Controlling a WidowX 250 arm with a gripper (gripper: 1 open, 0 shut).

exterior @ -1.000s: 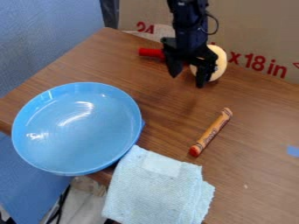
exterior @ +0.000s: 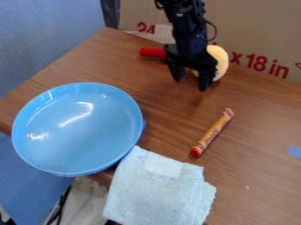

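Observation:
My black gripper [exterior: 189, 75] is at the back of the wooden table, in front of a pale yellow round object [exterior: 217, 58] and a red cylinder [exterior: 152, 53], both partly hidden by it. Its fingers point down and look spread, though whether anything sits between them is hard to see. A blue plate [exterior: 77, 127] lies at the front left. An orange marker-like stick [exterior: 213, 133] lies diagonally at the middle right.
A folded light cloth [exterior: 159, 189] lies at the front edge. A cardboard box [exterior: 259, 35] closes off the back. The table's centre and right side are mostly clear.
Since about a second ago my gripper has shifted slightly down. The plate, stick and cloth are unchanged.

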